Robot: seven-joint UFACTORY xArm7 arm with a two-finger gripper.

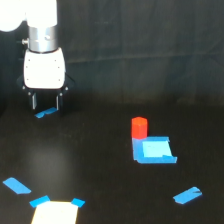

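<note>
My white gripper (45,95) hangs at the upper left over the dark table, its fingers pointing down and apart, with nothing visible between them. A small red block (139,127) stands at the right of centre, at the back left corner of a pale square (156,148) edged in blue tape.
A pale yellow square (55,213) with blue tape at its corners lies at the front left. Short blue tape strips lie at the left (16,185), below the gripper (46,112) and at the right (187,195). The middle of the table is clear.
</note>
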